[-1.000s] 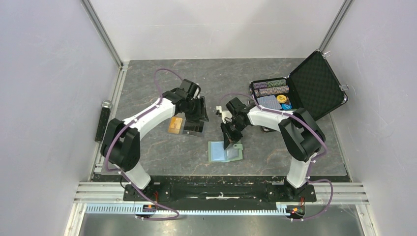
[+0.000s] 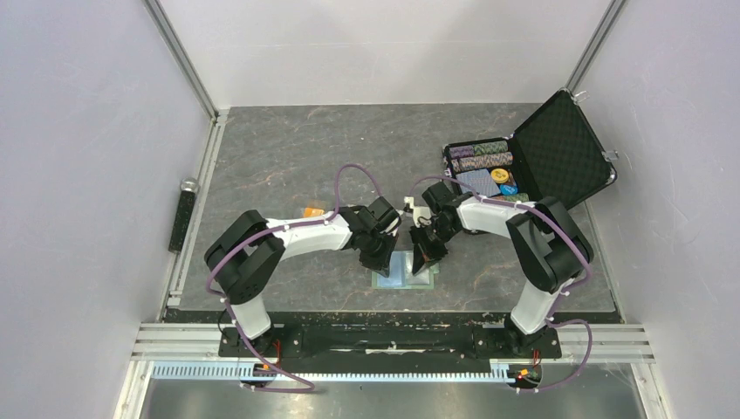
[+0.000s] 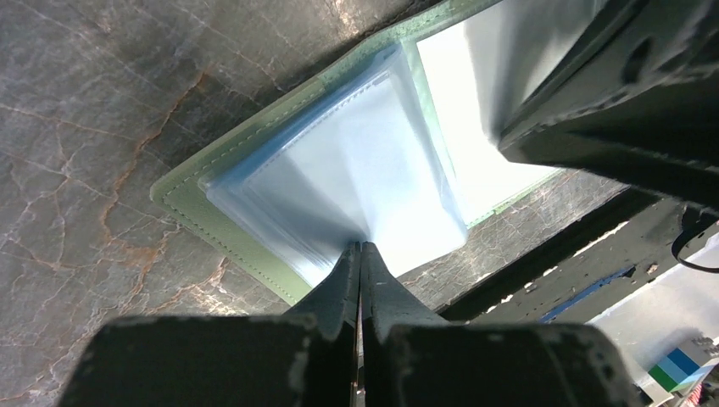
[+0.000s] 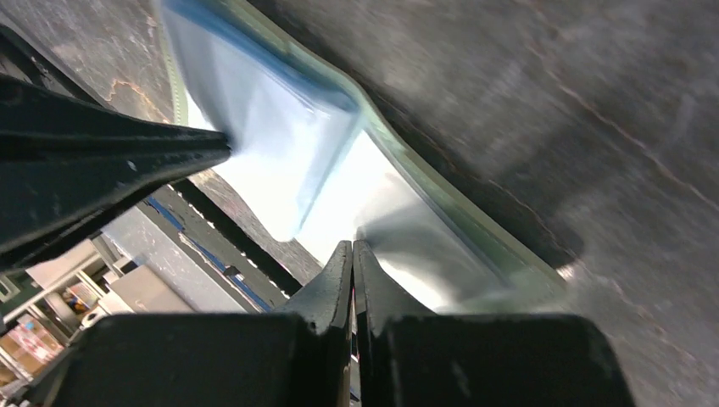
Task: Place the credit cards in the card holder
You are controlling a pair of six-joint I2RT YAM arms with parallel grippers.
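Note:
The open card holder (image 2: 403, 285) lies near the front middle of the table, pale green with clear bluish sleeves (image 3: 339, 170) and a white panel (image 3: 449, 93). My left gripper is shut, nothing seen between its fingers, its tips down on the sleeves of the holder's left half. My right gripper is also shut with nothing seen between its fingers, its tips on the right half over the white panel (image 4: 390, 220). An orange card (image 2: 312, 211) lies behind the left arm, mostly hidden.
An open black case (image 2: 558, 148) with poker chips and card packs stands at the back right. A dark cylinder (image 2: 184, 218) is at the left edge. The back left of the table (image 2: 288, 148) is mostly clear.
My left gripper has come forward and down from above the cards at back left onto the holder. My right gripper has shifted slightly to the right along the holder.

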